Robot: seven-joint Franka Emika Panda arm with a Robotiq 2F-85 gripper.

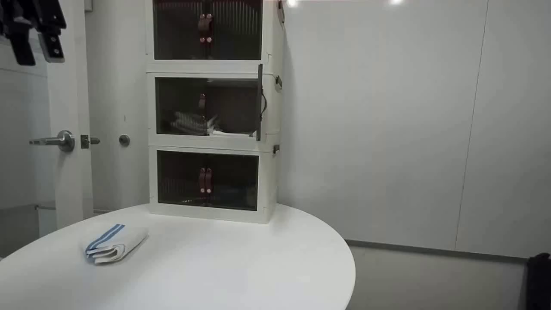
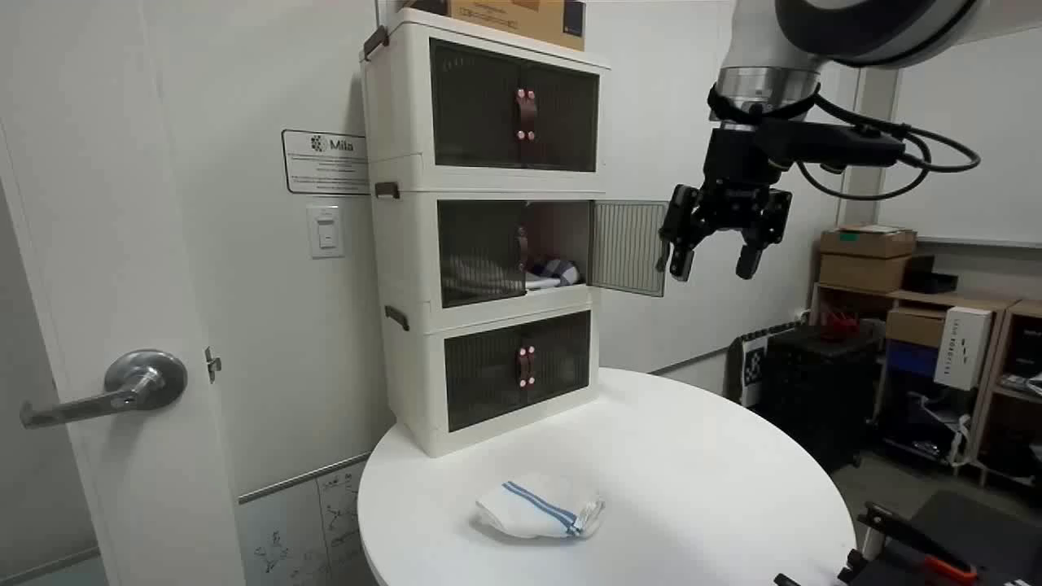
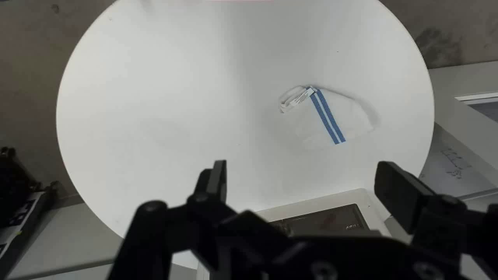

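A folded white cloth with blue stripes (image 2: 532, 508) lies on the round white table (image 2: 703, 469), in front of the stacked cabinet (image 2: 405, 264). High above the table, well clear of the cloth, hangs my gripper (image 2: 715, 268); its fingers stand wide apart with nothing between them. In the wrist view the same cloth (image 3: 345, 114) shows beyond the fingertips, right of centre. The cabinet's middle compartment has its right door (image 2: 630, 247) swung open, its left door shut. Folded fabrics (image 2: 554, 273) lie inside that compartment, partly hidden behind the tinted left door.
Both doors of the top compartment (image 1: 208, 28) and bottom compartment (image 1: 207, 181) are shut. The open door sticks out near my gripper in exterior view 2. A cardboard box (image 2: 518, 18) rests on top of the cabinet. Most of the tabletop is bare.
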